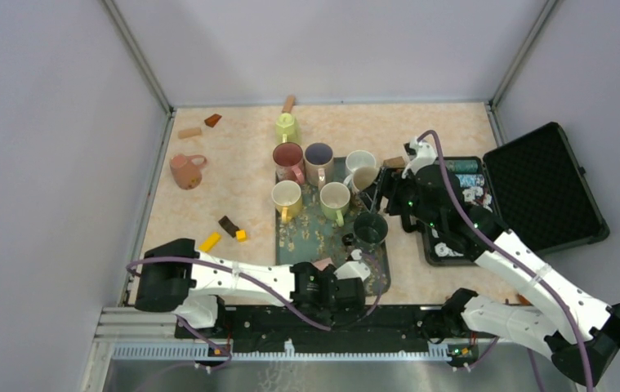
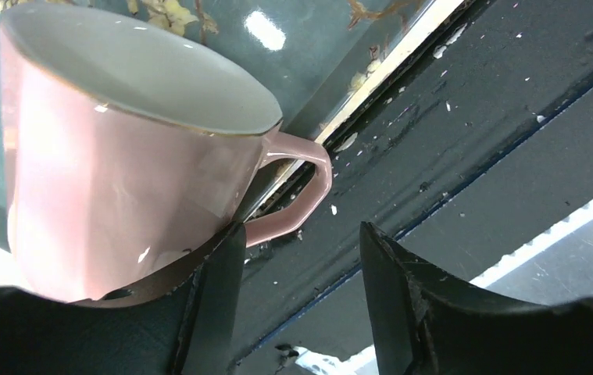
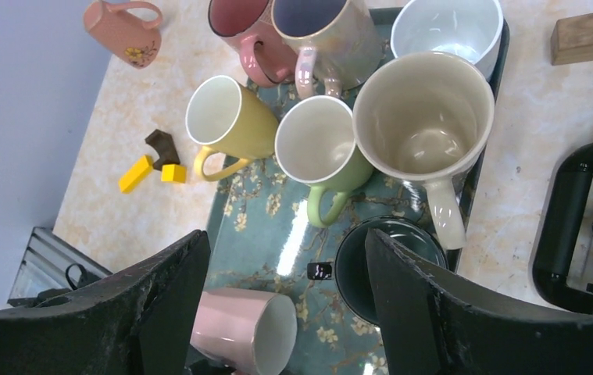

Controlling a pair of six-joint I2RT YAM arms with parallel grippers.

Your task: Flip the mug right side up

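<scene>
The pink mug (image 2: 113, 180) lies on its side at the tray's front, its handle (image 2: 309, 187) toward the front edge; in the top view it is mostly hidden under the left arm. My left gripper is part open, its fingertips beside the handle, one close against it. My right gripper is open above the tray, over the dark green mug (image 1: 370, 228), with nothing seen between its fingers. The pink mug also shows below it in the right wrist view (image 3: 242, 328).
Yellow (image 1: 287, 196), green (image 1: 335, 200) and several other mugs crowd the tray's back half. An open black case (image 1: 547, 188) stands right, partly behind the right arm. Small blocks (image 1: 209, 242) and an orange mug (image 1: 185, 170) lie on the free left area.
</scene>
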